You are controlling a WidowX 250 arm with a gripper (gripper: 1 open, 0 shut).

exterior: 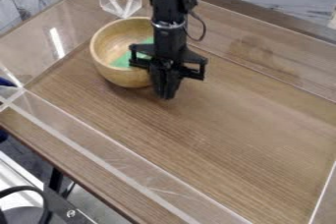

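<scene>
The black robot arm (pixel 168 27) hangs from the top centre, with its gripper (pixel 167 90) low over the wooden table at the right front of a tan bowl (pixel 109 44). The gripper looks shut, and nothing shows between its fingers. A green item (pixel 129 56) lies inside the bowl, partly hidden behind the arm.
The wooden table (pixel 197 159) is clear to the front and right. A clear plastic stand (pixel 121 2) is behind the bowl at the back left. A white plank wall runs along the back, and dark cables lie at the lower left.
</scene>
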